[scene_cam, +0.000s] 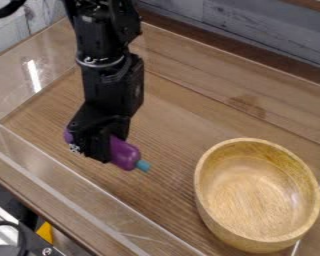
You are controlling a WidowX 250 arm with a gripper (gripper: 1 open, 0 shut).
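Note:
A purple object (123, 154) with a teal tip sits low at the centre-left of the camera view, held by the black gripper (99, 138), which is shut on it and partly hides it. The teal tip points toward the lower right, in the direction of a pale wooden bowl (256, 190) at the lower right, apart from it.
The wooden table (216, 100) is clear at the back and middle. Transparent side walls run along the left edge, and a grey wall stands behind. Cables and a small yellow item lie beyond the table's front left edge.

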